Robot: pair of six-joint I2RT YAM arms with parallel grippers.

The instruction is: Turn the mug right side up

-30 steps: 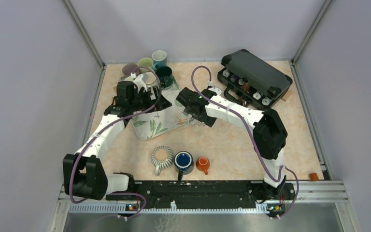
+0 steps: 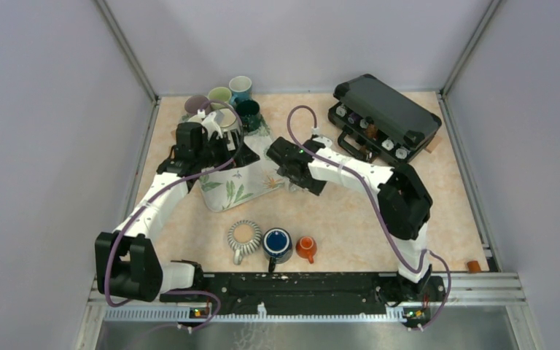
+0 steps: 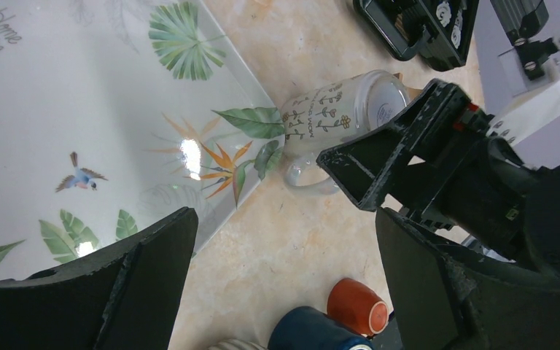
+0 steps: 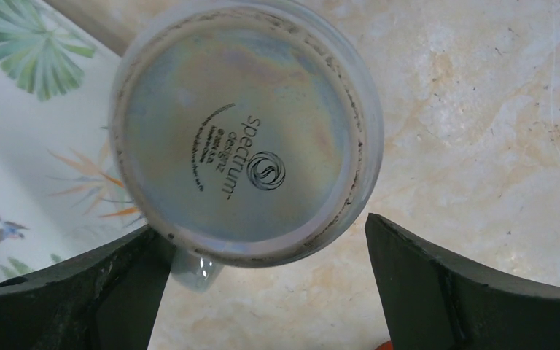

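Observation:
A clear glass mug with printed flowers point(image 3: 321, 117) stands upside down against the tray's right edge, its handle toward the camera in the left wrist view. My right gripper point(image 2: 300, 181) hovers over it, open; in the right wrist view the mug's round printed base point(image 4: 244, 138) sits just between and beyond the fingers, which mostly hide the mug from above. My left gripper point(image 2: 233, 157) stands open over the white patterned tray point(image 2: 222, 193), apart from the mug, with nothing between its fingers.
Several mugs point(image 2: 240, 87) stand at the tray's back. A striped mug point(image 2: 244, 233), a blue mug point(image 2: 277, 242) and an orange cup point(image 2: 306, 246) are at the front. A black appliance point(image 2: 386, 109) fills the back right; the right side of the table is mostly clear.
My right arm has shifted slightly toward the front of the table over the last second. The left arm has not moved.

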